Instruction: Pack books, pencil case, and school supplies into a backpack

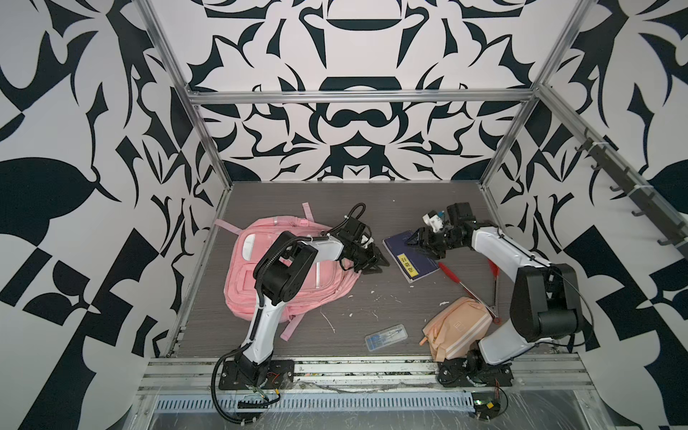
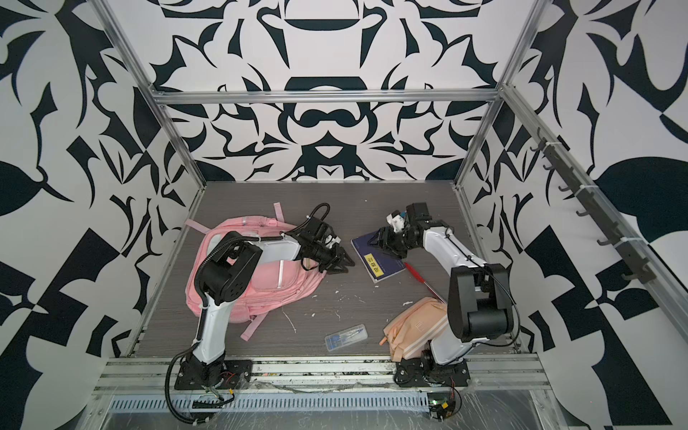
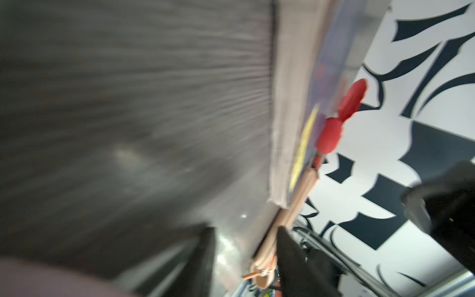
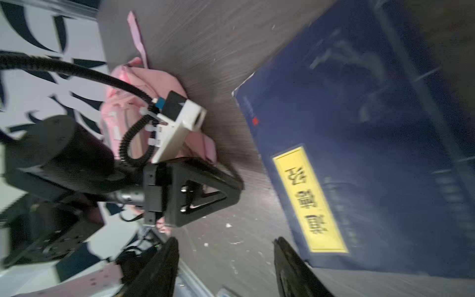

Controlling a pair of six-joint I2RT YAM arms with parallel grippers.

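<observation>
The dark blue book [image 1: 410,259] with a yellow label lies on the table right of the pink backpack [image 1: 294,265]. My right gripper is open over the book's far right part, with only bare table showing between its fingers in the right wrist view. Near the backpack's right side, my left gripper stands part open and empty, a short gap from the book. A peach pencil case [image 1: 457,329] rests at front right. The clear case of supplies [image 1: 386,337] lies near the front edge.
A red-handled tool [image 1: 450,272] lies between the book and pencil case, partly behind the right arm. Small white scraps dot the table. Bare table [image 1: 423,208] extends behind the book.
</observation>
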